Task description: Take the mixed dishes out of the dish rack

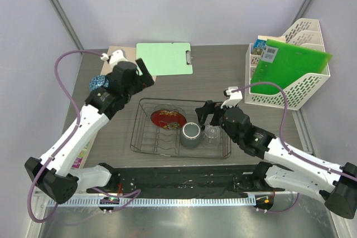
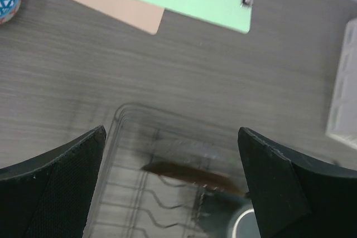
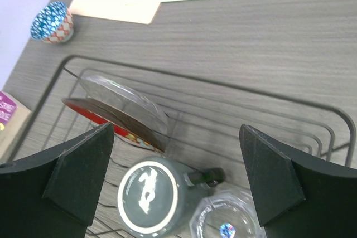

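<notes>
A wire dish rack (image 1: 135, 132) stands near the table's front. Inside it are an upright red plate (image 1: 167, 119), a clear plate (image 3: 131, 96) behind that, a grey mug (image 3: 149, 196) and a clear glass (image 3: 224, 215). My right gripper (image 1: 207, 116) hangs open above the rack's right half, over the mug and glass, nothing between its fingers. My left gripper (image 1: 146, 77) is open and empty, above the table near the rack's back left corner. A blue patterned bowl (image 3: 52, 22) sits on the table at the left, apart from the rack, partly covered by the left arm from above.
A green clipboard (image 1: 164, 59) and a tan board (image 1: 124, 54) lie at the back. To the right stands a white file holder (image 1: 273, 100) with a green folder (image 1: 290, 65). Books (image 1: 83, 151) lie front left. The table between clipboard and rack is bare.
</notes>
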